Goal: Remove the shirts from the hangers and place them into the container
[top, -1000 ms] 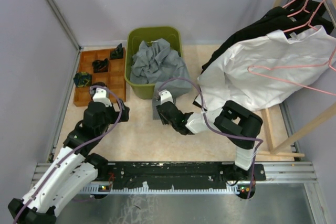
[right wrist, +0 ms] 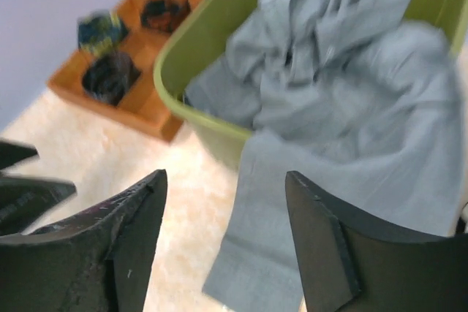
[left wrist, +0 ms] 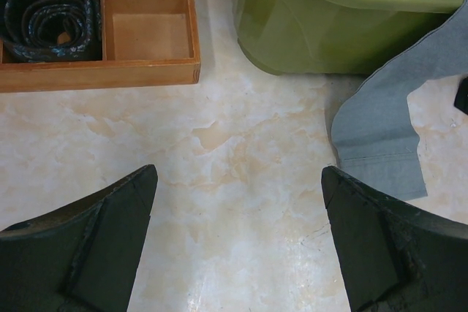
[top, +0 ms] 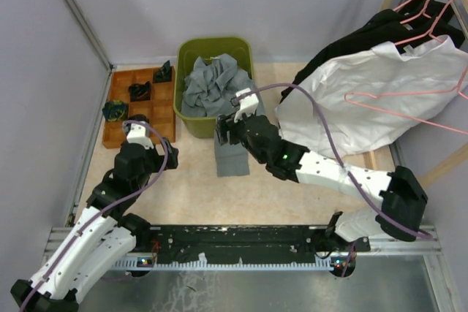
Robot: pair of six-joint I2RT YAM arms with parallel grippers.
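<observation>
A white shirt [top: 365,85] hangs on pink hangers [top: 395,97] at the right, in front of black garments [top: 344,42]. A grey cloth [top: 216,82] fills the green bin, with a strip draped over its front rim onto the table, also in both wrist views [left wrist: 376,144] [right wrist: 344,180]. My right gripper [top: 227,126] is over the bin's front edge and that draped cloth, its fingers parted with nothing seen held; the right wrist view is blurred. My left gripper [top: 150,147] stands open and empty before the wooden organiser.
The green bin [top: 189,123] sits at the back centre, beside a wooden organiser [top: 117,134] holding rolled dark items. The front middle of the table [top: 190,188] is clear. The wooden rack [top: 442,167] stands at the right.
My right arm has extended and its gripper has moved up in the top view, toward the bin's rim. The left arm is still.
</observation>
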